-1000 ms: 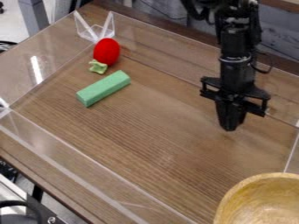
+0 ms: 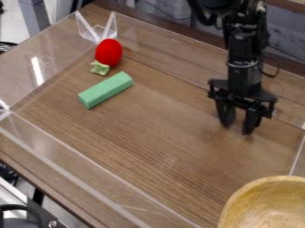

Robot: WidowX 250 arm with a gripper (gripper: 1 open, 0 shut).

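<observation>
My gripper (image 2: 243, 114) hangs low over the right side of the wooden table (image 2: 143, 160), fingers pointing down and apart, with nothing visible between them. A green block (image 2: 105, 90) lies at the left middle. A red object (image 2: 107, 52) with a small pale green piece (image 2: 100, 68) is at the back left, by a white, spiky-edged item (image 2: 98, 27).
A yellow bowl (image 2: 268, 205) sits at the front right corner, partly out of frame. The middle and front of the table are otherwise clear. The table's left edge runs diagonally at the left.
My gripper's fingers have spread apart over the last second, and its fingertips sit at about the same height. The objects on the table have not moved.
</observation>
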